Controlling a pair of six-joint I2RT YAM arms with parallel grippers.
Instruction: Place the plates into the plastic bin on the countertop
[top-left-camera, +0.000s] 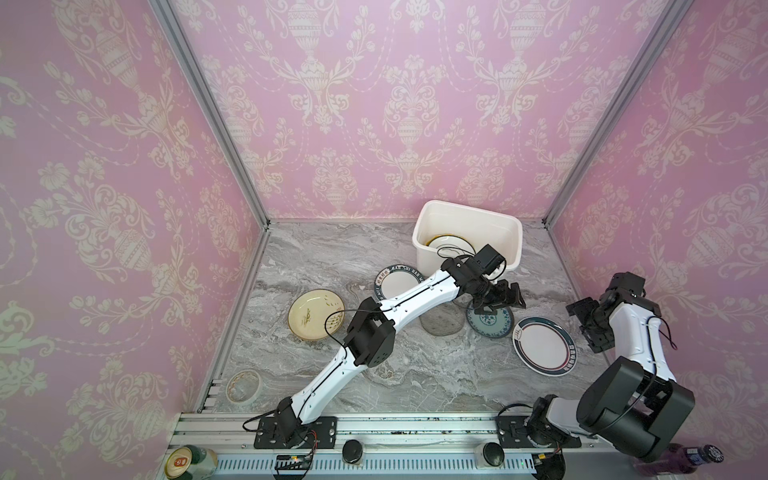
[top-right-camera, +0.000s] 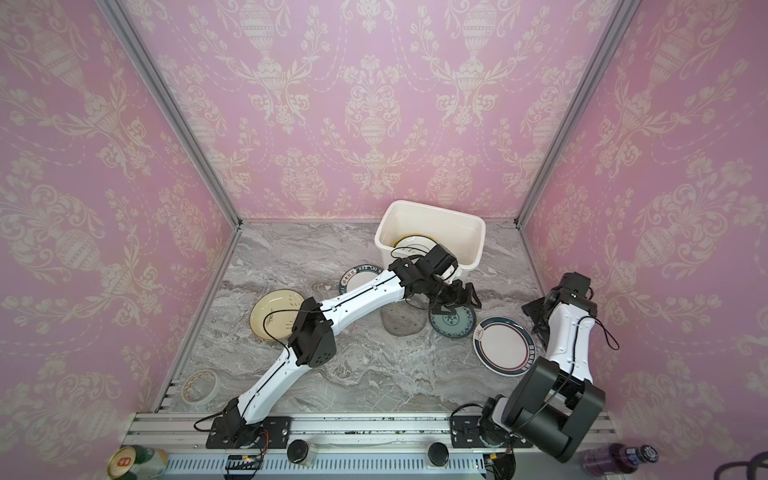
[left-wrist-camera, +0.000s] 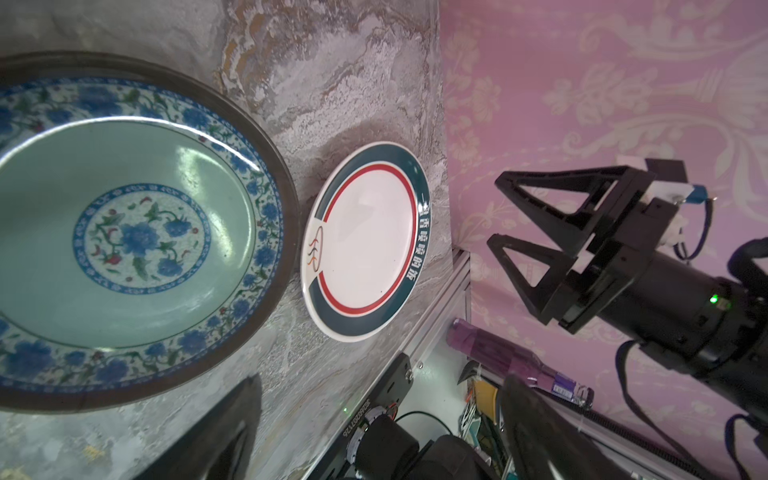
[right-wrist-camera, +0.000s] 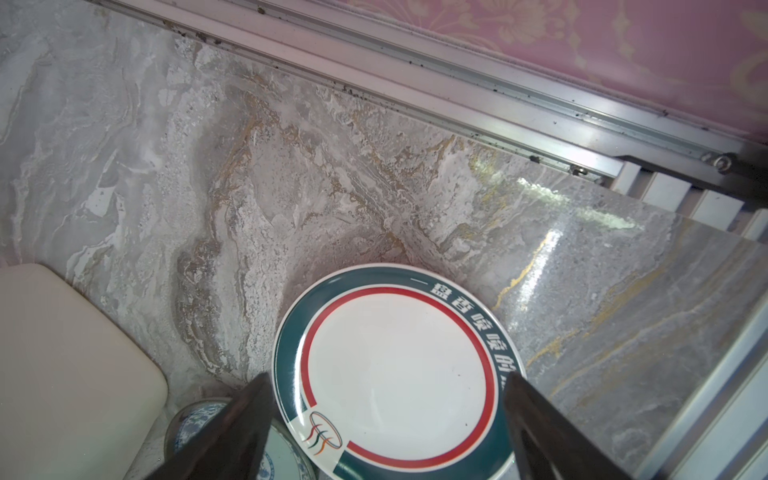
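My open left gripper (top-left-camera: 500, 297) hangs just above the blue floral plate (top-left-camera: 489, 324), in front of the white bin (top-left-camera: 504, 232), which holds a plate (top-left-camera: 448, 240). My open right gripper (top-left-camera: 592, 320) is at the right, above and beside the red-ringed plate (top-left-camera: 543, 344), which fills the lower middle of the right wrist view. A cream plate (top-left-camera: 308, 312) lies at the left, another rimmed plate (top-left-camera: 390, 280) behind the left arm, and a grey round dish (top-left-camera: 442, 324) beside the floral plate.
A clear round item (top-left-camera: 243, 386) sits at the front left. Bare countertop (top-left-camera: 320, 248) lies at the back left. Pink walls close in at the sides and back, with the right one close to my right arm.
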